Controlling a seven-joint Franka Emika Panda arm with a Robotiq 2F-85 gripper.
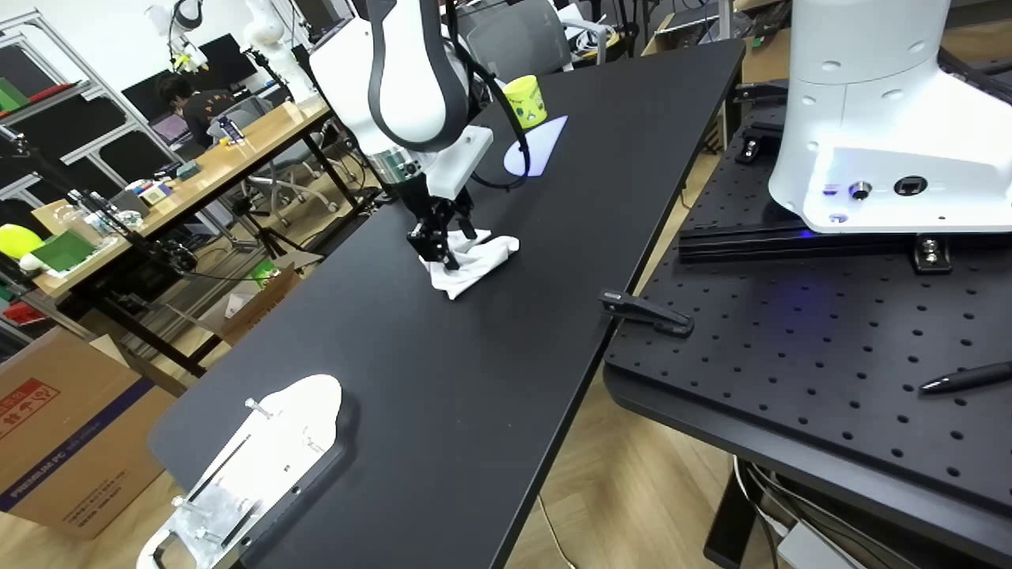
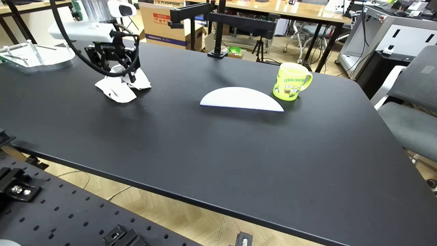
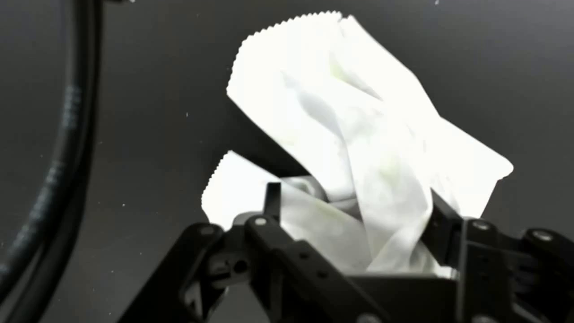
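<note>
A crumpled white tissue [image 1: 481,260] lies on the black table, its folds spread out. My gripper [image 1: 459,248] is down over it, the fingers reaching to the tissue. In the wrist view, the gripper stands part open, with bunched folds of the tissue [image 3: 371,134] between its two separated fingers. One fingertip [image 3: 272,200] overlaps the left flap; the right finger is partly hidden behind a fold. From the other side, the tissue [image 2: 116,89] shows flaps sticking out on both sides of the gripper [image 2: 120,76], still resting on the table.
A yellow-green mug [image 2: 289,82] and a white half-round sheet [image 2: 241,98] stand farther along the table. A white fixture plate with pegs [image 1: 275,455] sits at the opposite end. A black stapler-like piece [image 1: 647,313] bridges the table edge. Much of the tabletop is clear.
</note>
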